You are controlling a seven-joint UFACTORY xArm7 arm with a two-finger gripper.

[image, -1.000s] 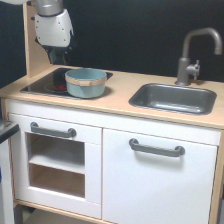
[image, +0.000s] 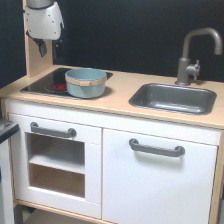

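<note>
My gripper [image: 43, 46] hangs at the upper left, its dark fingers pointing down below the white arm [image: 44, 20]. It is above the counter and up to the left of a blue-green pot [image: 86, 88], clear of it. The fingers are small and dark against a dark wall, so whether they are open or shut does not show. Upright on the black cooktop [image: 46, 83], the pot stands toward its right side, with a glowing red burner ring partly visible to its left.
A grey sink [image: 172, 98] with a faucet [image: 187, 68] fills the counter's right side. Bare wooden counter [image: 122, 97] lies between pot and sink. Below are an open-fronted oven compartment [image: 60, 158] and a white cabinet door [image: 158, 178] with a grey handle [image: 157, 149].
My arm and gripper have moved left and slightly up, farther from the pot. The pot appears to stay in place.
</note>
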